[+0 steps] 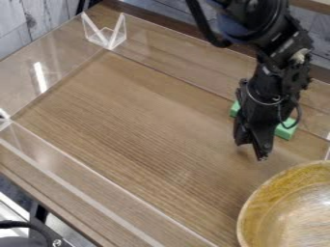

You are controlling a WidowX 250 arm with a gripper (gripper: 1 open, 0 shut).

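Observation:
My black gripper (252,143) hangs low at the right of the camera view, its fingers shut, with nothing visible between them. Behind it lies a green object (284,128) on the wooden table (129,116), largely hidden by the gripper and arm, so its shape and any contact with the fingers cannot be told.
A round tan bowl (284,217) fills the bottom right corner, just below the gripper. A small white wire-like holder (106,34) stands at the back left. The middle and left of the table are clear.

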